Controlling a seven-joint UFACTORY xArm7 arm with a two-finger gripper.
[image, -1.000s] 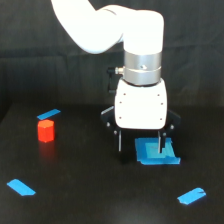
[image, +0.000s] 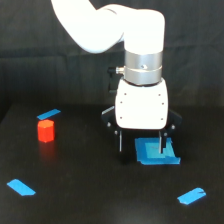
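My gripper (image: 141, 147) hangs low over the right half of the dark table, its fingers spread wide apart. One finger (image: 120, 141) is on the left; the other stands in front of a flat blue square (image: 147, 158) and hides part of it. No object shows between the fingers. The white body of my gripper stops short of the far edge of the square. Whether the fingertips touch anything below cannot be told from this view.
A small orange-red block (image: 46, 131) stands at the left. Flat blue strips lie behind it (image: 49, 114), at the front left (image: 21, 187) and at the front right (image: 191, 196). The middle front of the table is clear.
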